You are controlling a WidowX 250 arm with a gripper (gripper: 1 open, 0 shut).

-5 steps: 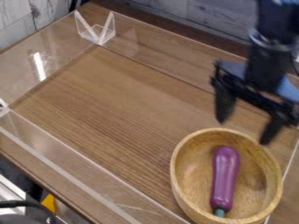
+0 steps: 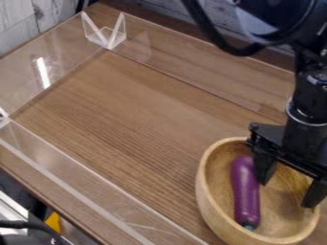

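A tan oval bowl [image 2: 219, 205] sits at the lower right of the camera view, holding a purple eggplant-like object [image 2: 246, 196]. The black gripper [image 2: 285, 182] reaches down into the bowl's right side, its fingers apart. Something yellow shows at the lower left, past the table's edge.
The wooden table [image 2: 115, 124] is mostly clear to the left. A clear, V-shaped plastic piece [image 2: 103, 32] stands at the back left. A transparent strip runs along the near left edge.
The gripper came down from above the table to the bowl, and has since shifted slightly. The bowl and purple object have also shifted slightly.
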